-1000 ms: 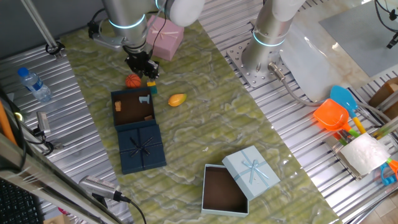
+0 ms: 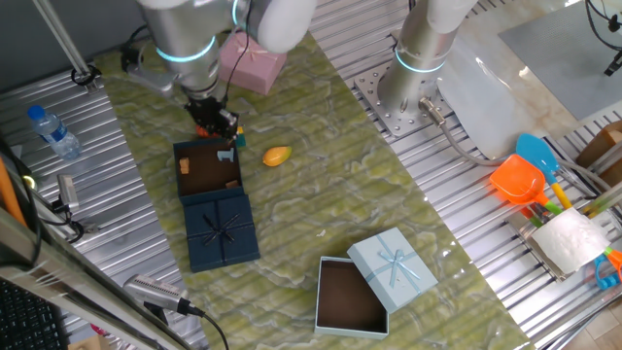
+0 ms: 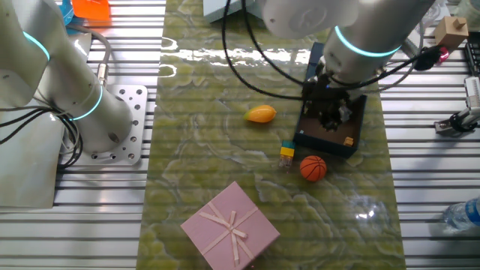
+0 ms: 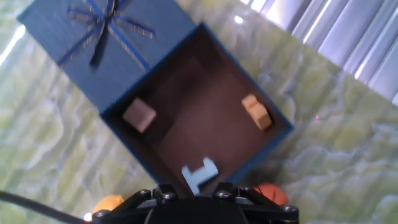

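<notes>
My gripper (image 2: 214, 119) hangs beside the far edge of the dark blue box (image 2: 178, 173), partly covering the orange ball (image 2: 201, 131). In the wrist view its dark fingers (image 4: 168, 194) show at the bottom edge; how far apart their tips stand is unclear, and I see no object held. Inside the box lie a light-blue piece (image 4: 200, 175), an orange piece (image 4: 257, 112) and a brownish block (image 4: 139, 115). Outside it, the basketball-patterned ball (image 3: 313, 169) and a yellow-and-teal piece (image 3: 287, 153) rest on the mat. A yellow-orange mango-like object (image 2: 277, 156) sits nearby.
The bowed blue lid (image 2: 222, 233) adjoins the box. A pink gift box (image 2: 253, 63) stands behind the gripper. At the front are an open light-blue box (image 2: 350, 297) and its lid (image 2: 394, 267). The mat's middle is clear; a bottle (image 2: 56, 133) stands left.
My gripper has shifted left, from near the yellow-and-teal piece towards the orange ball, which it now partly hides in exterior view 1. The boxes and loose objects have not visibly moved.
</notes>
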